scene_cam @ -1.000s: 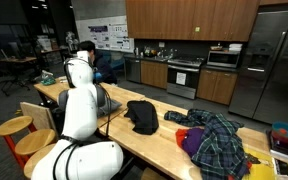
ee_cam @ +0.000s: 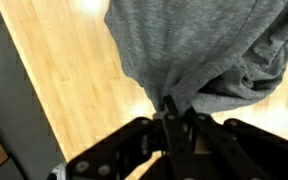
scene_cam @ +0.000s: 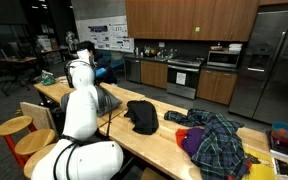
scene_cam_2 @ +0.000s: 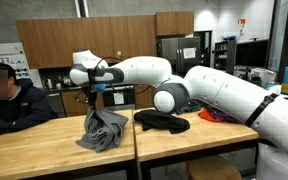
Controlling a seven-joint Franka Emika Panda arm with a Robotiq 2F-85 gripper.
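Observation:
A grey cloth (scene_cam_2: 106, 130) lies bunched on the wooden table, with one part drawn up toward my gripper (scene_cam_2: 91, 98) in the second exterior view. From the wrist, my gripper is shut on a gathered fold of this grey cloth (ee_cam: 199, 45), which spreads away beyond the fingertips. In the first exterior view the grey cloth (scene_cam: 108, 101) shows only partly beside the arm, and the fingers are too small to make out there.
A black cloth (scene_cam: 142, 117) lies mid-table. Farther along are a dark plaid cloth (scene_cam: 216, 148) and a red one (scene_cam: 191, 140). A person (scene_cam_2: 22, 105) sits at the table's far end. Stools (scene_cam: 29, 142) stand alongside. Bare wood (scene_cam_2: 34, 138) shows left of the grey cloth.
The arm's far end has shifted slightly in the first exterior view, with its forearm now a little farther right and lower. The black and plaid cloths have stayed put.

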